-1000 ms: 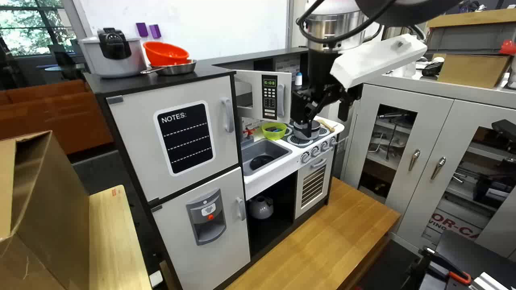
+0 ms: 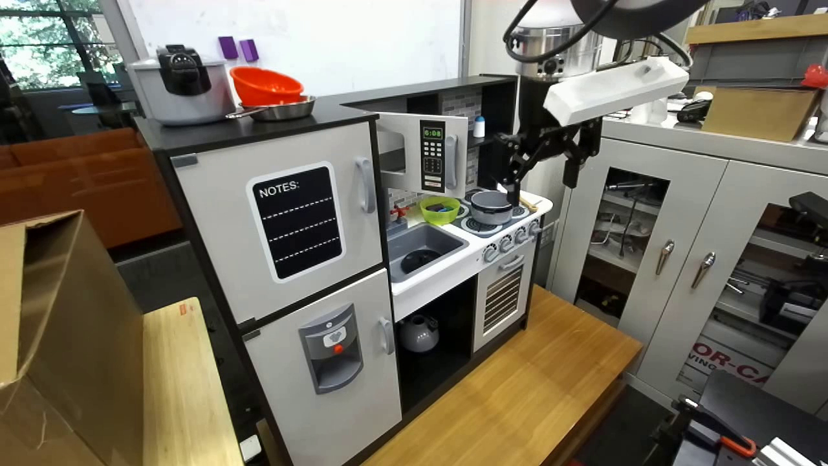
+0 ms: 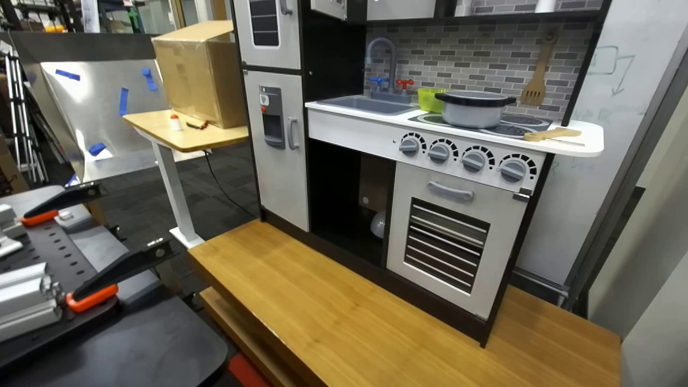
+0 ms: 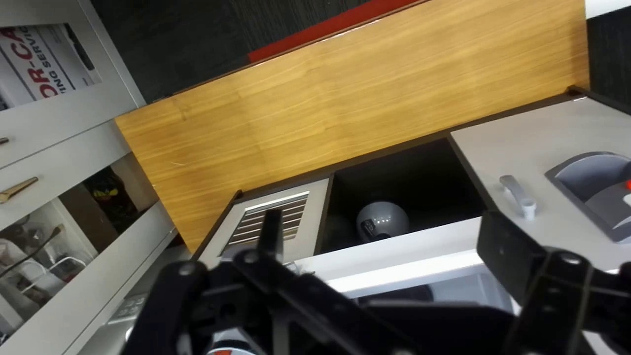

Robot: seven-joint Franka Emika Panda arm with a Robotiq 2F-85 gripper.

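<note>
My gripper [image 2: 541,183] hangs in the air in front of the stove, fingers pointing down and spread apart with nothing between them. In exterior view 1 one finger overlaps the edge of the grey pot [image 2: 490,203], which stands on the hob. Seen from the wrist, the open gripper shows both dark fingers above the front of the toy kitchen. The green bowl [image 3: 430,99] is behind the pot, near the sink [image 2: 435,242], where a dark round thing lies. The microwave door [image 2: 415,153] stands swung out. Exterior view 2 does not show the gripper.
A wooden spatula [image 3: 551,134] lies at the counter's right end. The kettle [image 4: 382,221] sits in the open lower shelf. On top of the fridge are an orange bowl [image 2: 265,85], a pan and a big grey pot [image 2: 181,88]. The wooden platform [image 3: 309,284] is bare.
In exterior view 1 my arm and gripper have shifted to the right and slightly up, uncovering more of the pot. The kitchen things look unmoved.
</note>
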